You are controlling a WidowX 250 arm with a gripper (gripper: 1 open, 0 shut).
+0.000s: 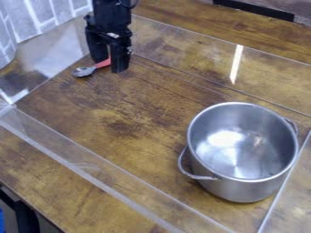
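Note:
My black gripper [108, 53] is at the upper left, pointing down over a spoon with a red handle [102, 65] and a silver bowl end on the wooden table. The fingers are dark against the spoon, and I cannot tell how wide they stand or whether they touch it. A large steel pot [239, 152] with wire handles stands at the right front.
Clear plastic walls [73, 146] border the wooden work area [134, 109]. The middle of the table is bare. A light, wrinkled covering lies beyond the wall at the upper left.

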